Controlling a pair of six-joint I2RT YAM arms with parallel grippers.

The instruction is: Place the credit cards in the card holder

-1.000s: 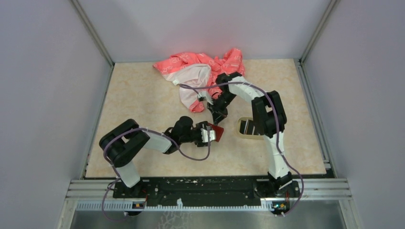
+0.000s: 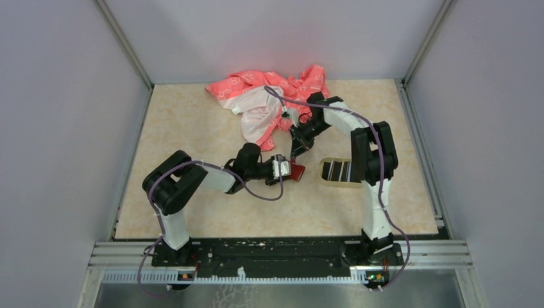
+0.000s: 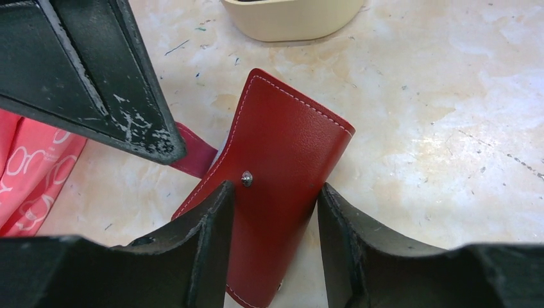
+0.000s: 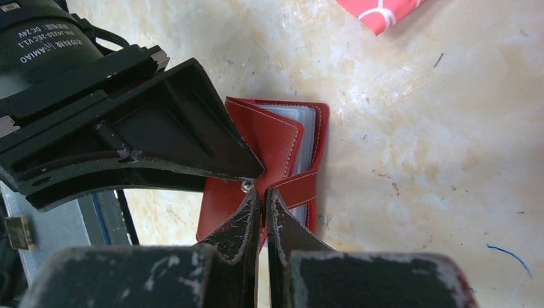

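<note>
A dark red card holder with a snap stud is pinched between the fingers of my left gripper. In the right wrist view, pale card or sleeve edges show inside the card holder, behind its front flap. Its red strap runs from the far edge to the tips of my right gripper, which is shut with the strap's end at its fingertips. The strap sticks out sideways in the left wrist view. Black and white cards lie in the tray.
A beige tray stands right of the card holder, partly under the right arm. Crumpled pink cloth lies at the back, close to the right gripper. The front of the table is clear.
Both arms have shifted rightward. The left gripper and the card holder have also moved slightly toward the back of the table, with the right gripper staying beside the holder.
</note>
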